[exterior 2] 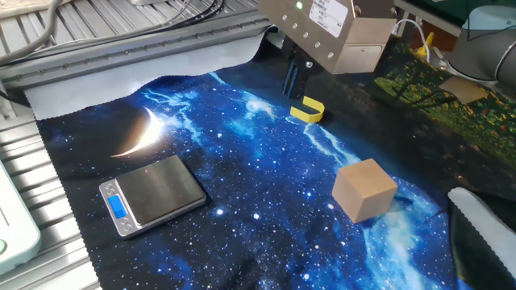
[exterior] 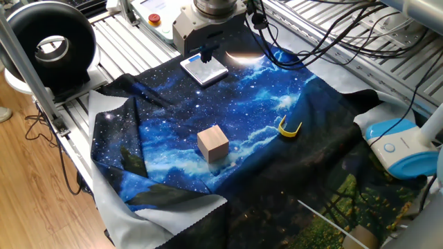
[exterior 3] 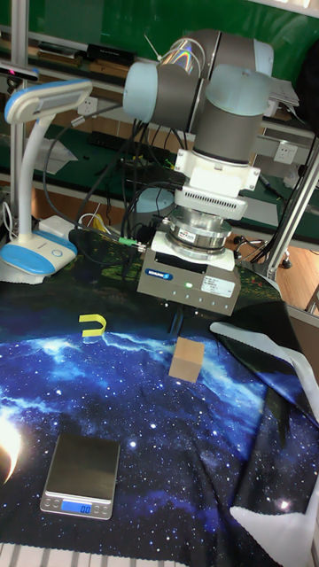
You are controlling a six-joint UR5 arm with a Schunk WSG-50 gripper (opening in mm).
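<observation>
A plain wooden cube [exterior: 213,143] rests on the star-patterned cloth; it also shows at the right in view 2 [exterior 2: 364,190]. Behind it from view 2, a yellow U-shaped piece [exterior 2: 308,110] lies on the cloth. A flat digital scale [exterior 2: 153,195] has a bare dark plate, and its lit display appears to read 0.0 in view 3. My gripper [exterior 3: 176,322] hangs above the cloth, apart from all of these. Its black fingers [exterior 2: 295,76] point down and sit close together, with nothing visible between them.
A blue-and-white lamp base [exterior: 401,149] stands on the far side from the scale. Cables [exterior: 315,52] loop beside the arm. Folds of cloth [exterior: 149,218] rise near one edge. Open cloth lies between scale and cube.
</observation>
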